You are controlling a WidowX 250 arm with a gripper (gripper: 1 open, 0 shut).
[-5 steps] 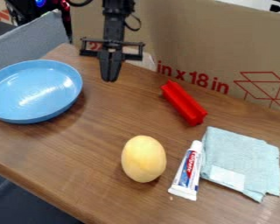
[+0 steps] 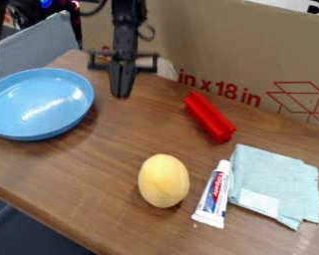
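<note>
My gripper (image 2: 121, 82) hangs over the back left of the wooden table, just right of a blue plate (image 2: 37, 103), its fingers pointing down and shut, with nothing visible between them. A red elongated object (image 2: 209, 117) lies to the right of it. A yellow potato-like object (image 2: 163, 180) is at the front middle, with a toothpaste tube (image 2: 213, 193) beside it. A folded light blue cloth (image 2: 274, 184) lies at the right.
A cardboard box (image 2: 255, 55) stands along the back of the table (image 2: 96, 179). The middle of the table is clear. The table's edge runs along the front left.
My gripper has shifted very slightly; the objects on the table are unmoved.
</note>
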